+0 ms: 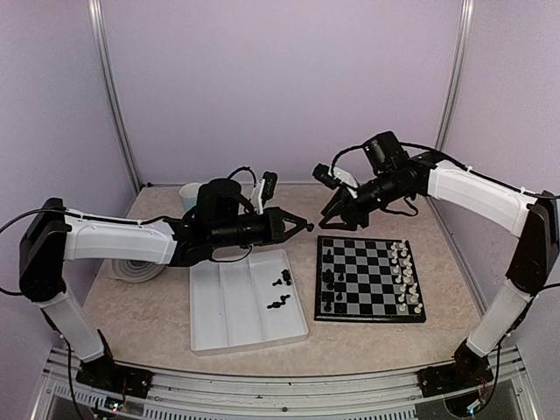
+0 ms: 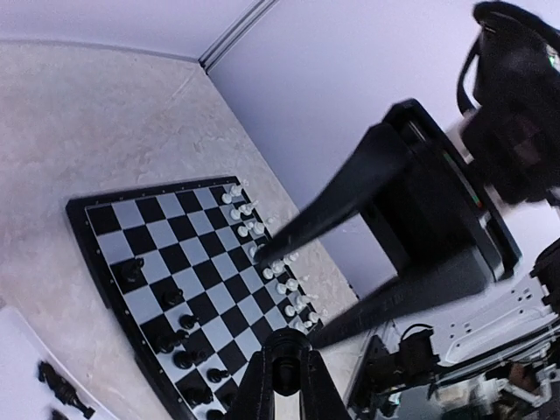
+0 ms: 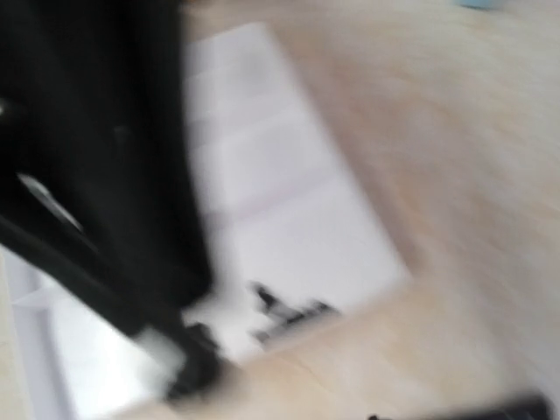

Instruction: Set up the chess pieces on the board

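In the top view the chessboard [image 1: 370,320] lies right of centre, white pieces [image 1: 404,278] along its right side and black pieces [image 1: 329,278] along its left. My left gripper [image 1: 302,225] is shut on a black chess piece [image 2: 288,363], held in the air left of the board's far edge; which piece it is, I cannot tell. To its right my right gripper [image 1: 325,220] stands open and apart from it, above the board's far-left corner. The right wrist view is blurred, with my left gripper showing over the tray and a black piece held at its tip.
A white divided tray [image 1: 206,341] sits left of the board, with several black pieces [image 1: 280,302] lying loose in its right compartment. Behind the left arm stands a light-blue cup [image 1: 188,194]. Bare table lies beyond the board.
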